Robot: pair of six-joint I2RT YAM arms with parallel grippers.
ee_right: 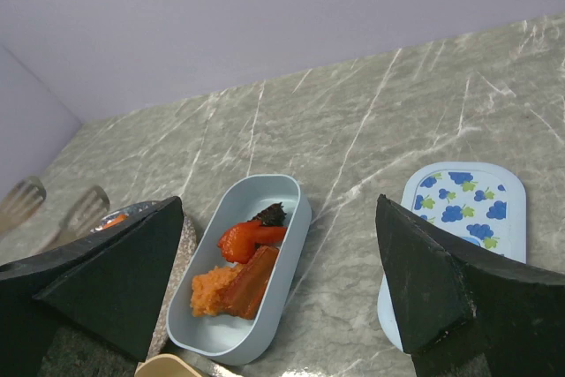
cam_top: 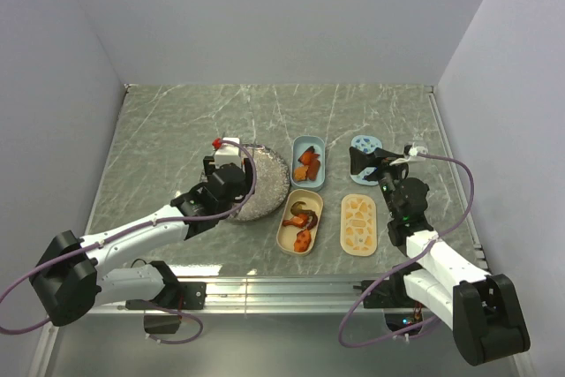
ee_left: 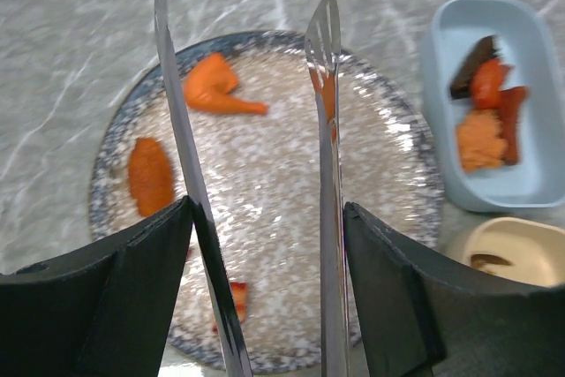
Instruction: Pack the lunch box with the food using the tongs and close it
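My left gripper hangs over the round patterned tray point(cam_top: 265, 196), shut on a pair of metal serving tongs point(ee_left: 328, 192) whose two arms stand apart. Orange food pieces point(ee_left: 150, 174) lie on the tray below. The blue lunch box point(ee_right: 181, 324) holds several food pieces, and the cream box point(cam_top: 284, 231) to its front also holds food. My right gripper point(cam_top: 364, 163) stands open near the blue lid point(ee_right: 455, 196), nothing seen between its fingers.
A cream lid point(cam_top: 357, 227) lies right of the cream box. The marble table is clear at the back and left; walls surround it.
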